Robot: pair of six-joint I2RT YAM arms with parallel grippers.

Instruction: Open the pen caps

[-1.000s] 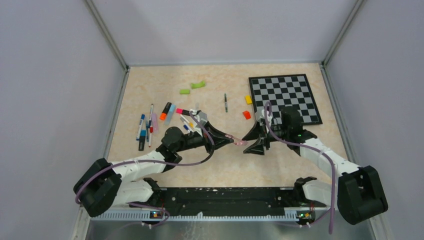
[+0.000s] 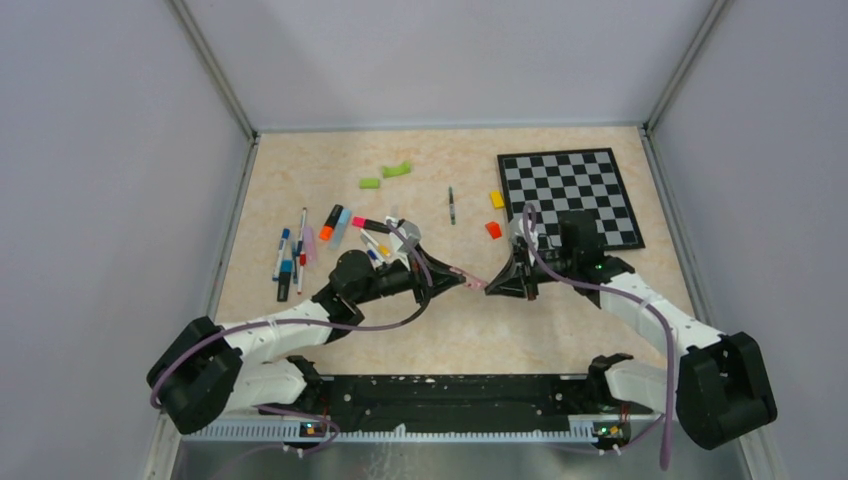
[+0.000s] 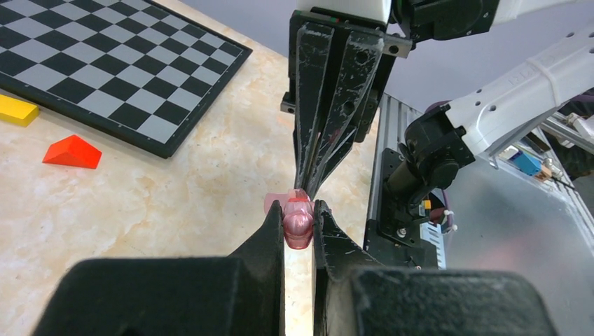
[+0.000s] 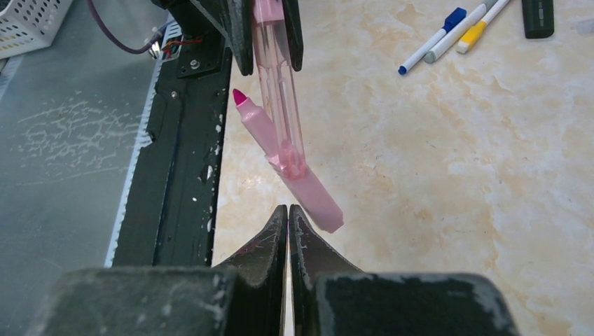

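Note:
My left gripper is shut on a clear pink pen [image 4: 280,91], which sticks out toward the right arm. At the pen's far end a pink piece [image 4: 260,131] with a magenta tip sits crosswise at a slant; how they join cannot be made out. Closed tip to tip, my right gripper has nothing between its fingers. Its tips are just beside the lower end of the pink piece, outside it. From the left wrist view the right fingertips appear directly behind the pen's rounded end; whether they touch cannot be told.
Several markers lie at left, among them an orange-ended marker [image 2: 331,222] and a blue pen [image 2: 281,247]. A dark pen [image 2: 452,206] lies mid-table. A checkerboard [image 2: 540,172], yellow block [image 2: 497,200] and red block [image 2: 494,230] are at right. The front table is clear.
About a second ago the right gripper was open around the pink end. About a second ago my right gripper was open. A second ago my right gripper was open; now it is shut. As they came together, its fingers missed the pink piece at the pen's far end.

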